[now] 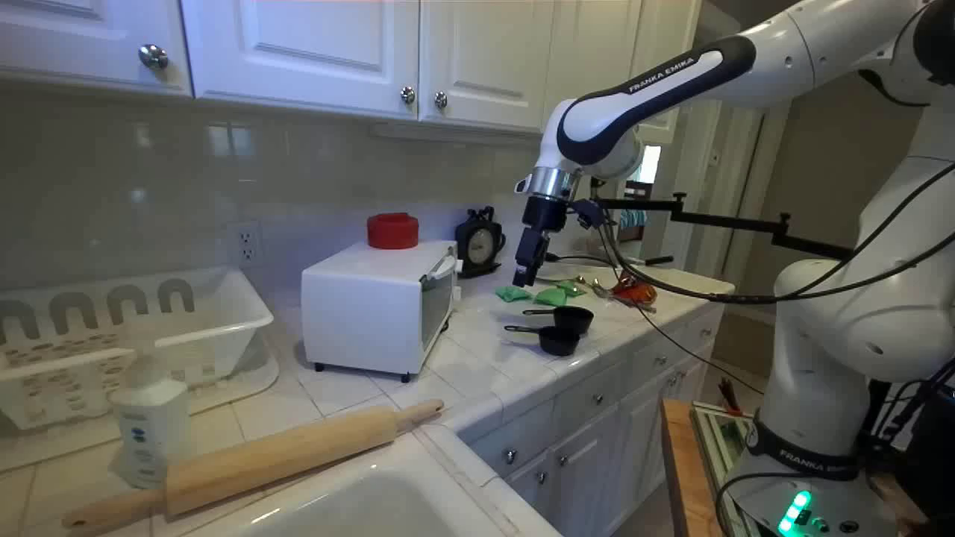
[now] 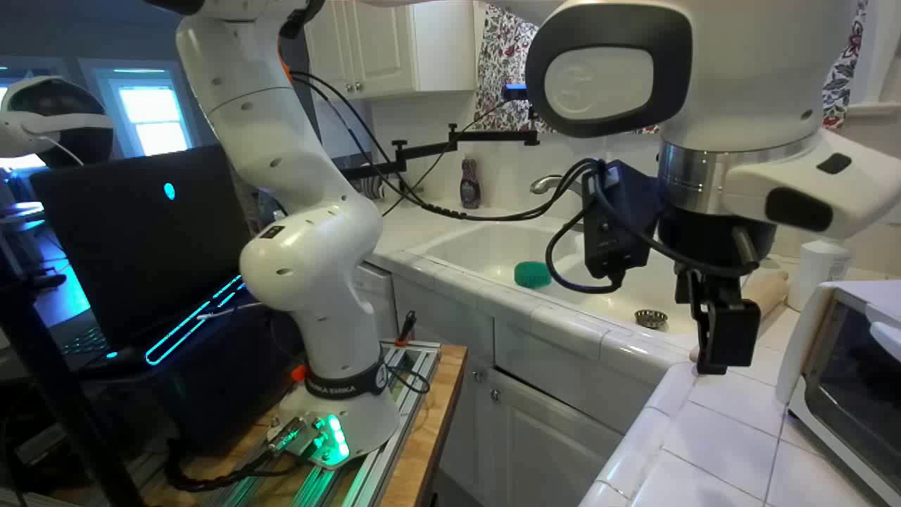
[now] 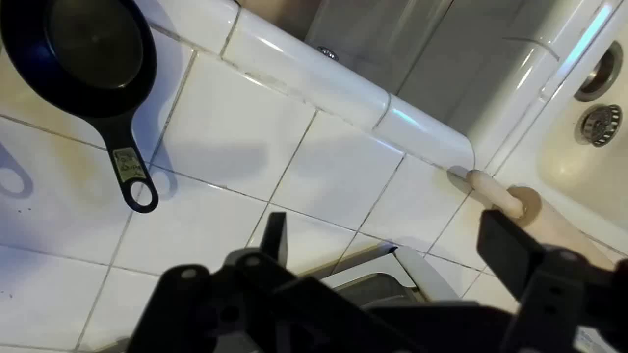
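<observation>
My gripper stands open in the wrist view, its two dark fingers wide apart with nothing between them. In exterior view 1 it hangs above the counter, fingers pointing down. Two small black pans sit close together near the counter's front edge: the nearer pan (image 1: 559, 340) and the farther pan (image 1: 573, 318), handles toward the wall. One black pan (image 3: 94, 53) shows at the upper left of the wrist view, apart from the fingers. A wooden rolling pin (image 1: 286, 456) lies along the sink's edge; its end (image 3: 497, 194) shows beyond the right finger.
A white toaster oven (image 1: 367, 309) with a red container (image 1: 392, 231) on top stands against the wall side. Green packets (image 1: 550, 296) lie behind the pans. A white dish rack (image 1: 215, 331) and a bottle (image 1: 151, 425) stand at the left. A green sponge (image 2: 531, 274) is in the sink.
</observation>
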